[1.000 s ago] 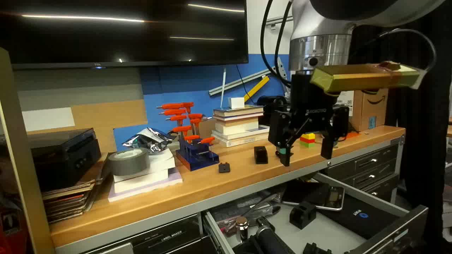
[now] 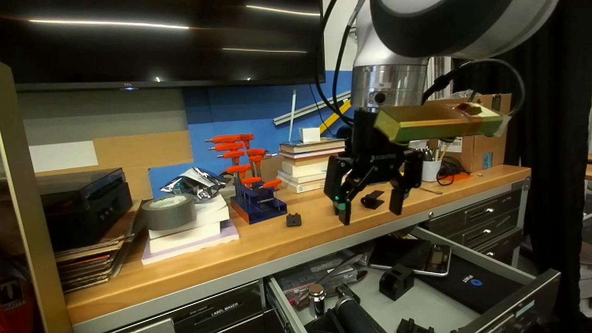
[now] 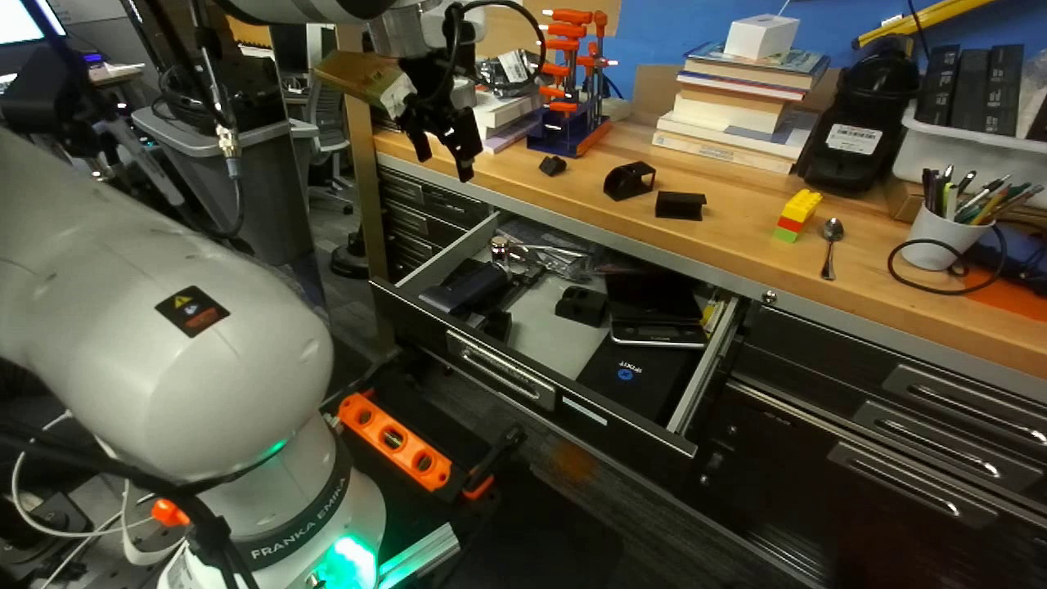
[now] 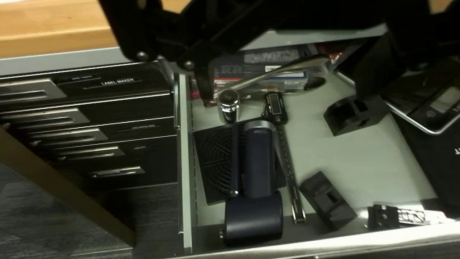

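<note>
My gripper (image 2: 370,213) stands open, pointing down, with nothing between its fingers. In exterior view 2 the gripper (image 3: 444,165) hangs in the air above the left end of the open drawer (image 3: 628,426), about level with the worktop. From the wrist camera, the drawer's grey floor (image 4: 314,146) spreads out below. On it lie a dark blue cylindrical tool (image 4: 253,218), digital calipers (image 4: 276,108), a chrome-topped cylinder (image 4: 228,99) and two black block-like parts, one farther back (image 4: 353,113) and one near the front (image 4: 327,200).
On the worktop (image 3: 746,250) are black parts (image 3: 629,181), a toy-brick stack (image 3: 797,214), a spoon (image 3: 832,236) and a pen cup (image 3: 937,240). Red-handled tools in a blue rack (image 2: 258,202), books (image 2: 308,166) and a tape roll (image 2: 166,212) stand farther left. The drawer juts out below the worktop.
The arm and gripper have shifted left and slightly down in exterior view 1, covering different worktop parts. The gripper stays open, and the drawer and its contents look the same.
</note>
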